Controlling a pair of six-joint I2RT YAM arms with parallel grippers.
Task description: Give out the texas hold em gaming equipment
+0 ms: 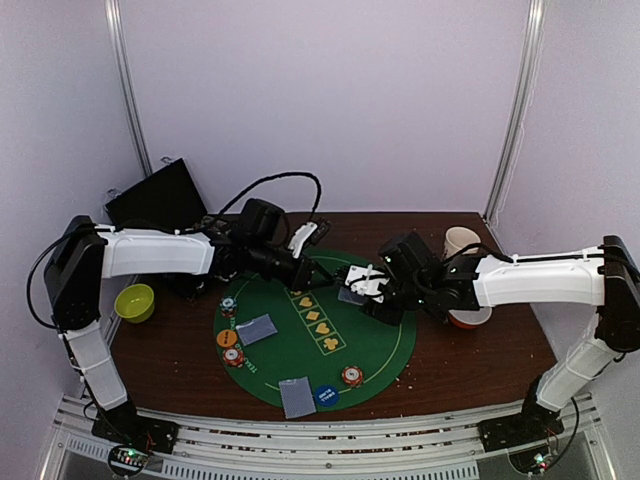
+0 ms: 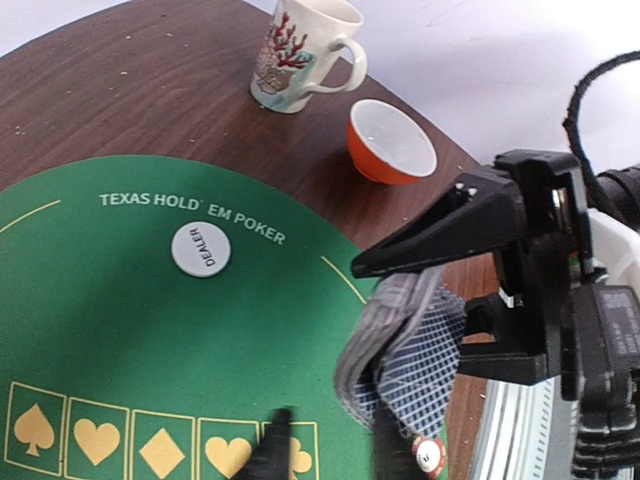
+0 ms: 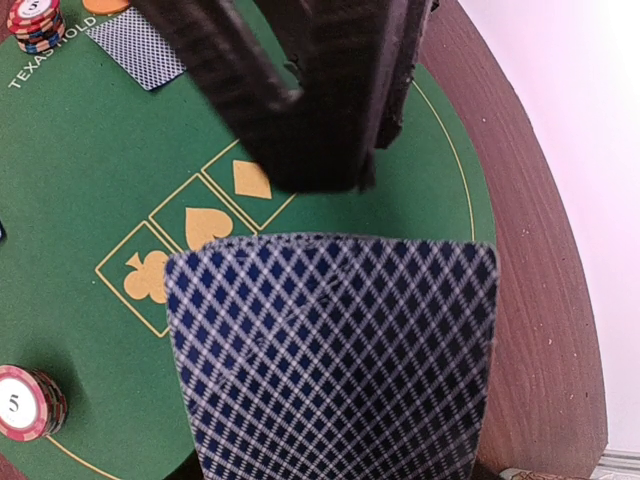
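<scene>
A deck of blue-checked cards (image 3: 335,350) is clamped in my right gripper, upright above the green poker mat (image 1: 380,350). My left gripper is shut beside the deck, its blurred tips low in the left wrist view with no card seen between them. From the right wrist view, the dark left fingers (image 3: 320,150) show just beyond the deck's top edge. On the mat lie two blue card packets, one at left (image 1: 258,328) and one at front (image 1: 297,397). Chip stacks stand at left (image 1: 232,356) and at front right (image 1: 352,375).
A white dealer button (image 2: 200,248) lies on the mat, with orange (image 1: 227,339) and blue (image 1: 326,396) buttons near its edge. Off the mat stand a mug (image 2: 300,60), an orange bowl (image 2: 385,150), a green bowl (image 1: 135,303) and a black case (image 1: 160,198).
</scene>
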